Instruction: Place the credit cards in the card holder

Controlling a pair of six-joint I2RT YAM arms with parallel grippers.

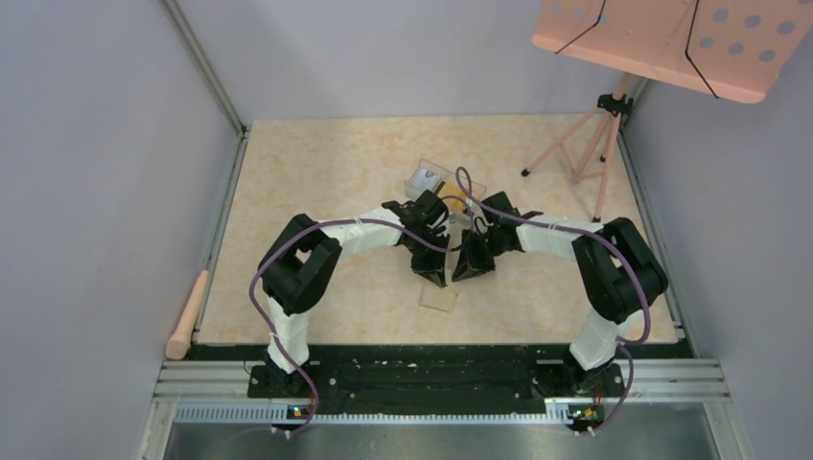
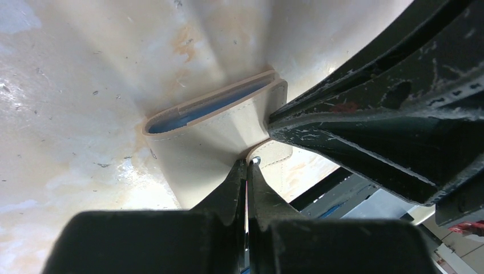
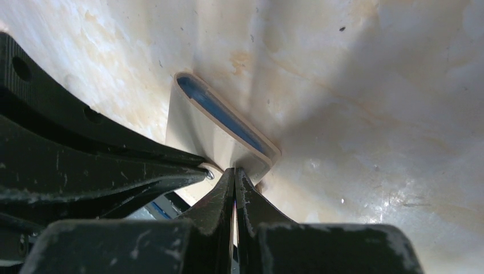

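Note:
The beige card holder (image 1: 438,298) rests on the table just in front of both grippers. Its slot gapes a little in the left wrist view, showing a blue inside, and a small flap with a metal snap lies on its front (image 2: 197,148). My left gripper is shut with its tips at that flap's edge. On the holder's other side, my right gripper is shut, its tips against the leather (image 3: 197,125) near the slot's end. Whether leather is pinched in either one is hidden. Cards show in a clear tray: a white one (image 1: 426,178) and a yellow one (image 1: 451,195).
The clear tray (image 1: 443,167) stands behind the grippers, partly covered by the arms and a purple cable (image 1: 461,180). A pink tripod (image 1: 587,158) occupies the back right. Open table lies to the left and right.

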